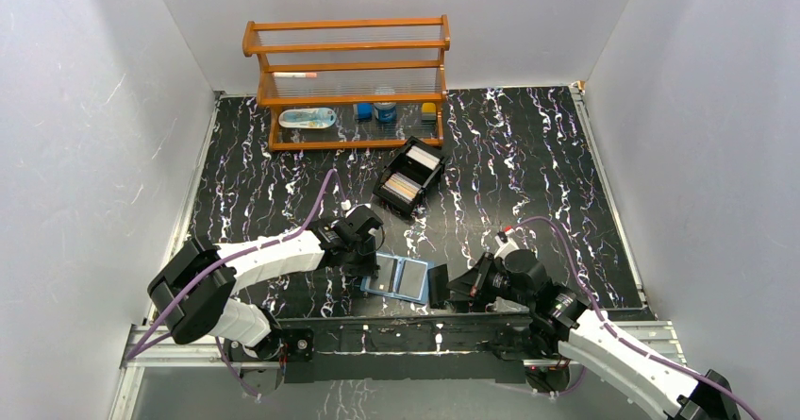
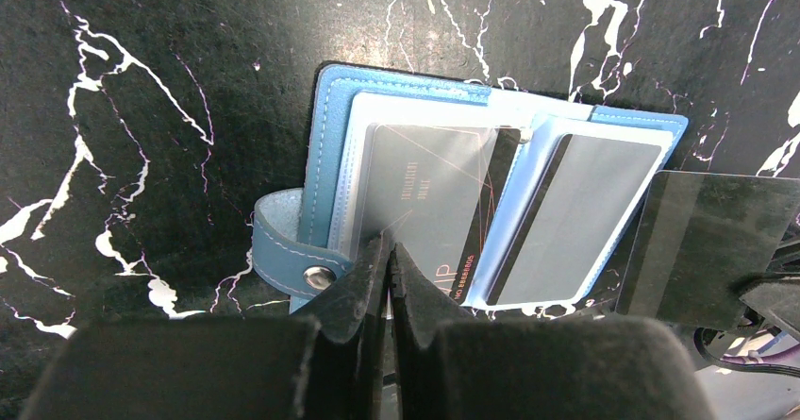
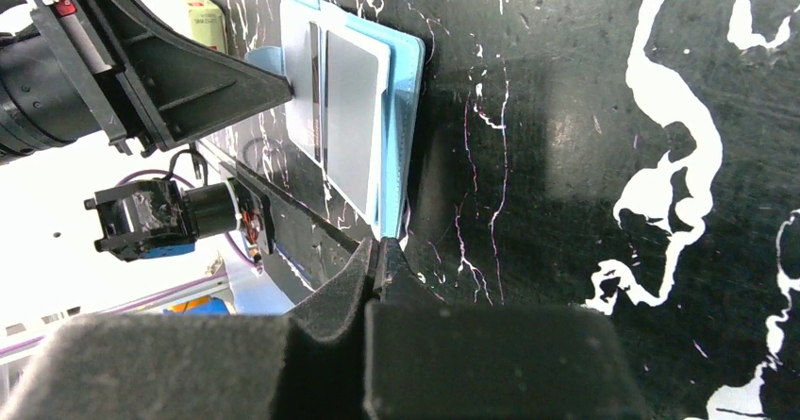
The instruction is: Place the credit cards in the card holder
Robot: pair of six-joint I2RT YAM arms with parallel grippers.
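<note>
The light-blue card holder [image 2: 325,156] lies open on the dark marbled table, its strap with a metal snap at one side. One pocket holds a grey card with a black stripe [image 2: 425,184]; another grey card [image 2: 594,212] with a black stripe lies in the other. My left gripper is shut at the strap side, nothing visible between its fingertips. A dark card [image 2: 708,241] stands out from my right gripper [image 1: 462,288], which is shut on it, close beside the holder's free edge. In the right wrist view, that card is hard to make out at the fingertips of the right gripper.
Farther back on the table sits an open black box [image 1: 410,176] with several cards inside. Behind it stands a wooden rack [image 1: 349,99] with small items. To the right, the table is clear; its front edge runs close below the holder.
</note>
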